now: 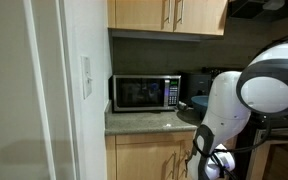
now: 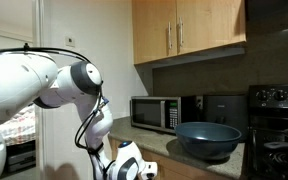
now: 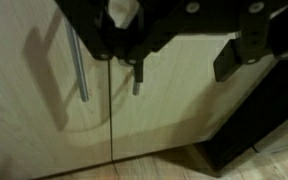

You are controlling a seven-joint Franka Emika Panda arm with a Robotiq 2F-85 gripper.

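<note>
In the wrist view, two light wood cabinet doors meet at a dark vertical seam. A metal bar handle (image 3: 80, 72) on the left door shows clear of the fingers. Only the lower end of the right door's handle (image 3: 137, 86) is visible, just below the left finger, which hides the rest. My gripper is part open in front of the right door. Its right finger (image 3: 227, 62) stands well apart from that handle. Whether the left finger touches the handle, I cannot tell. In exterior view 2, the gripper's body (image 2: 129, 162) is low beside the counter.
A blue bowl-like vessel (image 2: 206, 139) rests on the counter (image 1: 134, 123) above the lower cabinets. The microwave (image 1: 146, 93) stands farther back. A black stove (image 2: 275, 125) adjoins the counter. Wooden floor (image 3: 169, 167) shows below the doors.
</note>
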